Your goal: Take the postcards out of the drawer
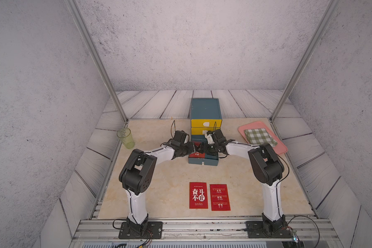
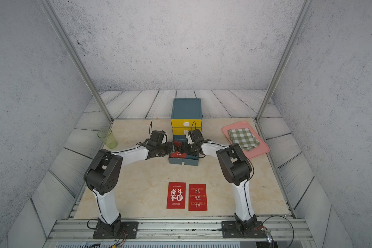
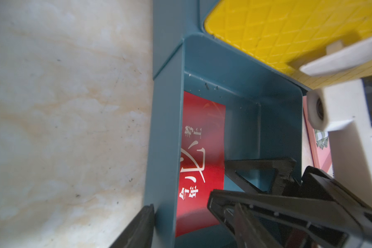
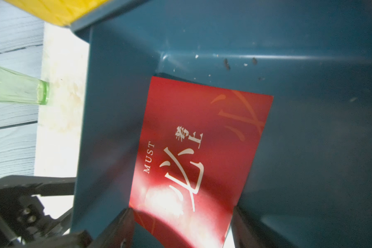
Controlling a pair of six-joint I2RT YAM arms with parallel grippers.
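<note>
The blue drawer point(image 1: 202, 162) is pulled out below two yellow drawers. A red postcard point(image 4: 198, 165) lies inside at its left, white lettering up. Two red postcards point(image 1: 198, 195) point(image 1: 220, 197) lie on the table in front. My left gripper is open at the drawer's left wall, in the left wrist view. My right gripper is open inside the drawer over the postcard's lower end, in the right wrist view; the two grippers are close together.
A green glass point(image 1: 126, 138) stands at the far left. A pink tray point(image 1: 281, 146) with a checked cloth sits at the right. The table front is mostly clear beside the two postcards.
</note>
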